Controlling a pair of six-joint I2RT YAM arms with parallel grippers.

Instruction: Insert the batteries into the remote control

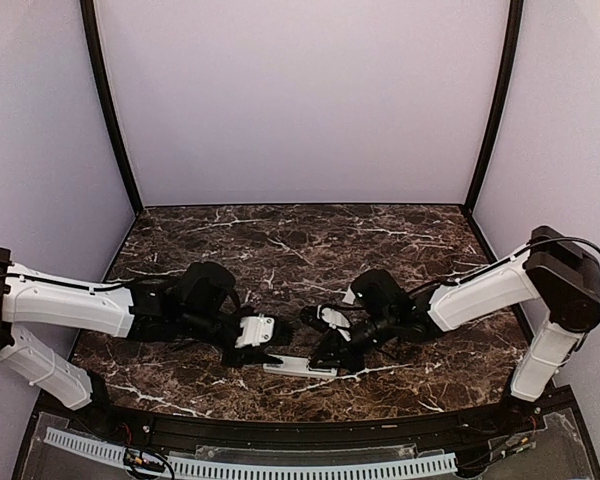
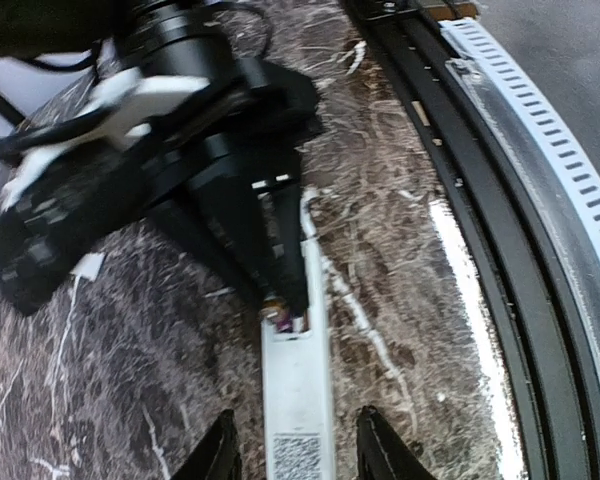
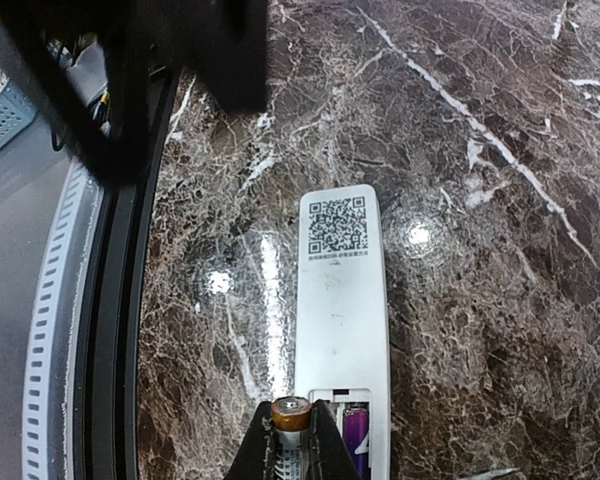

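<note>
The white remote lies lengthwise near the front edge, battery compartment at its right end. A purple battery sits in the compartment. My right gripper is shut on a battery with a copper end, held at the compartment; in the left wrist view its black fingers cover that end of the remote. My left gripper stands part open over the QR-code end of the remote, fingertips either side of it.
The dark marble tabletop is clear behind the arms. The front rail runs close below the remote, with a perforated strip beyond it.
</note>
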